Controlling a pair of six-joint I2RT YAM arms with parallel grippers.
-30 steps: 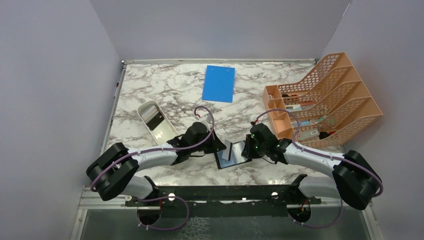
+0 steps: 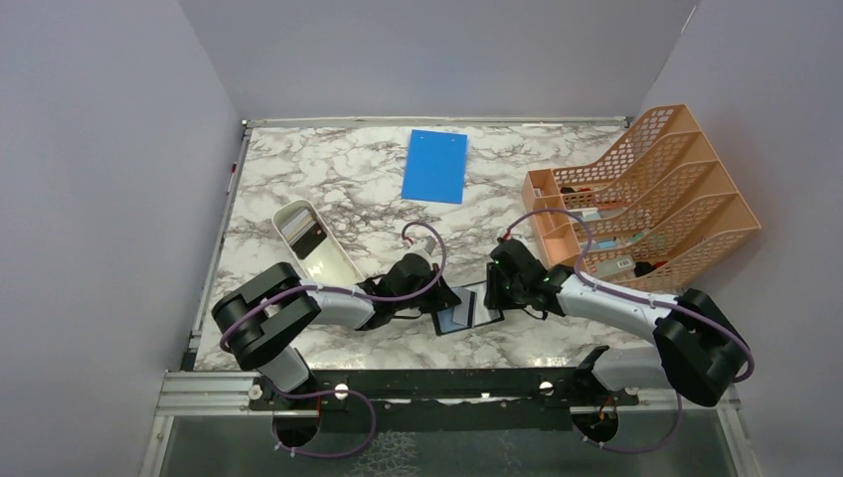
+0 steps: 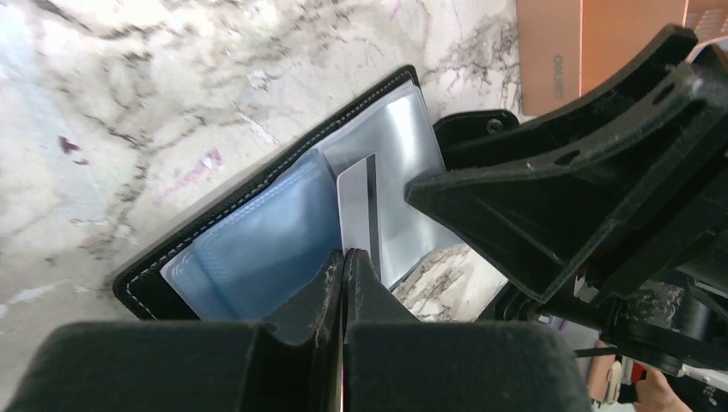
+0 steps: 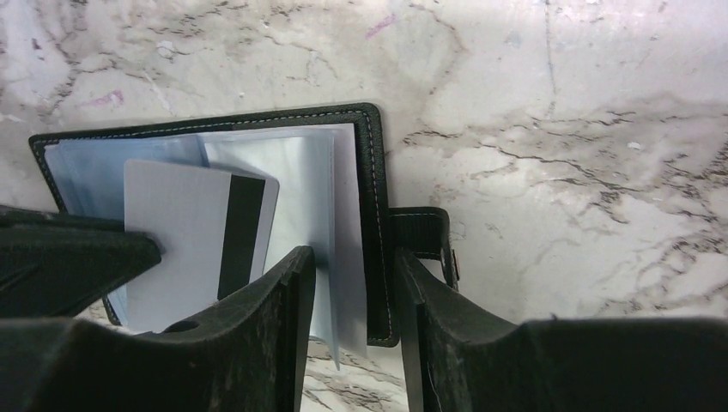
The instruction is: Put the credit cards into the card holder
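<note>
The card holder (image 2: 455,319) lies unfolded on the marble table, black with clear sleeves. My left gripper is shut on a grey credit card (image 4: 176,232) with a black stripe. The card lies over the holder, its striped end reaching across the right-hand clear sleeve (image 4: 296,193); whether it is inside that sleeve I cannot tell. At the holder's right end, my right gripper stands open, its fingertips on either side of the sleeve's outer edge. More cards (image 2: 305,235) sit in the white tray (image 2: 336,264) at left.
An orange rack (image 2: 686,149) with several small items fills the right side. A blue sheet (image 2: 434,167) lies at the back middle. Bare marble surrounds the holder's far side.
The left gripper has moved right with the card, bringing its striped end further over the right-hand sleeve. My right gripper has shifted only slightly beside the holder.
</note>
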